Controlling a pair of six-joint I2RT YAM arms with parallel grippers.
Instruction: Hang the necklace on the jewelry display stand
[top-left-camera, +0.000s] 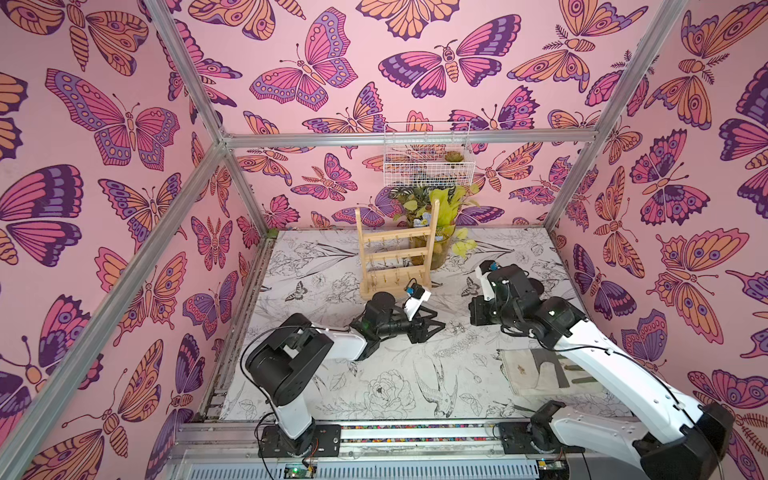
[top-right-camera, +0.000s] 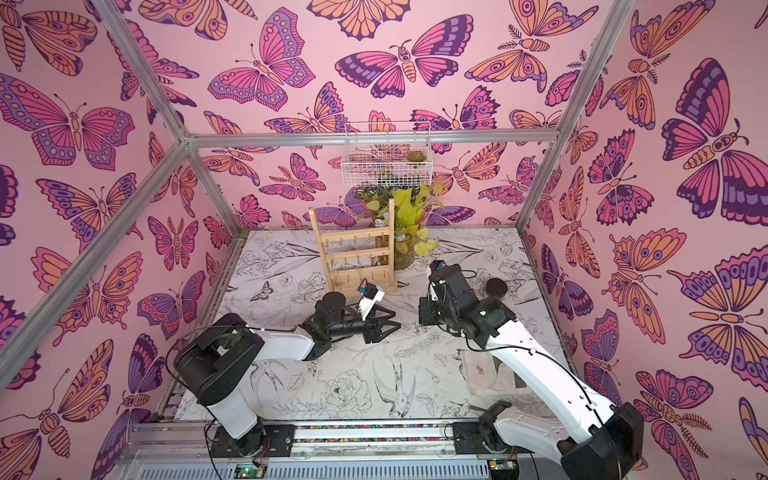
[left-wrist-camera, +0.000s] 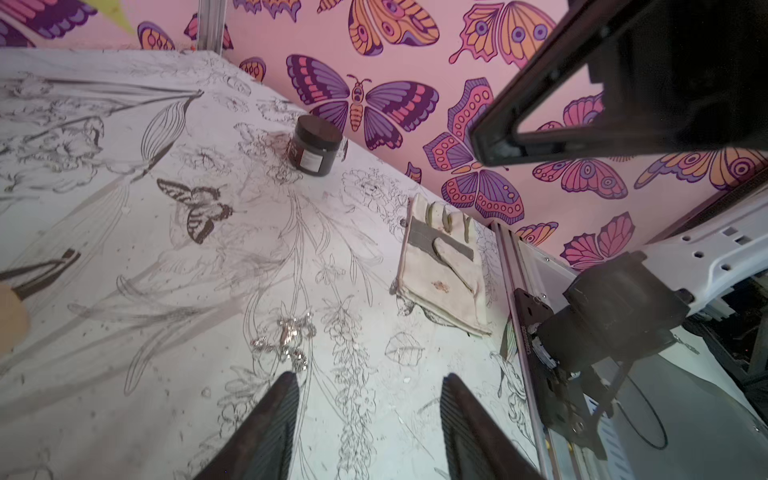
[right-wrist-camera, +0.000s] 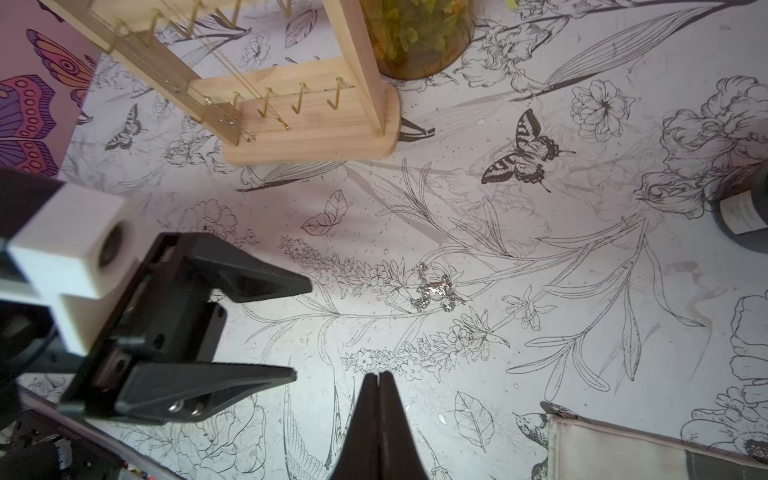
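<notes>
A small silver jewelry piece (right-wrist-camera: 436, 293), perhaps the necklace, lies bunched on the patterned table. It also shows as a glint (left-wrist-camera: 289, 340) beyond the left fingertips. My left gripper is open and empty, pointing toward this piece but apart from it. My right gripper has its fingers together, nothing visible between them, and stands on the opposite side in the top left view. Behind both is the wooden display stand (right-wrist-camera: 320, 150) with rows of gold hooks; thin chains (right-wrist-camera: 240, 76) hang at its left side.
A potted plant (right-wrist-camera: 420, 36) is right behind the stand. On the right side are a dark jar (left-wrist-camera: 316, 144) and a pair of beige and grey gloves (top-left-camera: 524, 372). The front middle of the table is clear.
</notes>
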